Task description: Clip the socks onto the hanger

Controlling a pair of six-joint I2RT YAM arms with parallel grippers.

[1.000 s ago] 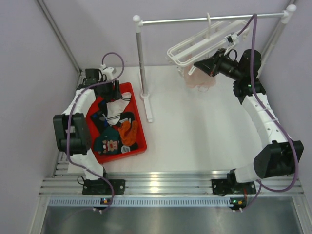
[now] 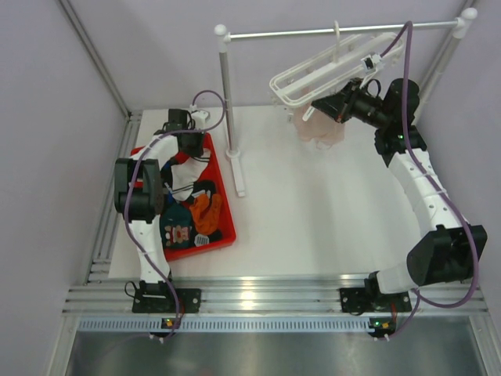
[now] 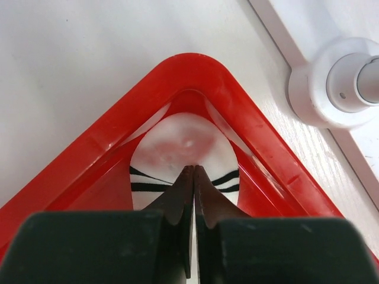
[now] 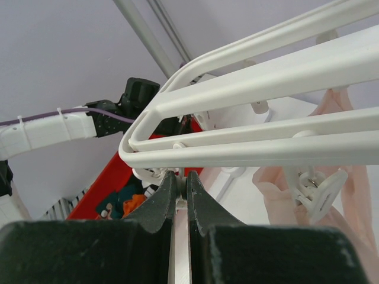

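The red bin of socks is on the left, with a white striped sock in its corner. My left gripper is shut above that sock, its tips at it; I cannot tell whether cloth is between them. My right gripper is shut on a white part of the hanger, at its end beneath the frame. The hanger hangs from the rail. Sheer pink socks hang from its clips.
Dark socks and an orange sock fill the bin's lower part. The rack's post and foot stand just right of the bin. The white table is clear in the middle.
Over the last second my left arm has moved right, over the white sock at the bin's back corner. My right arm has stayed at the hanger.
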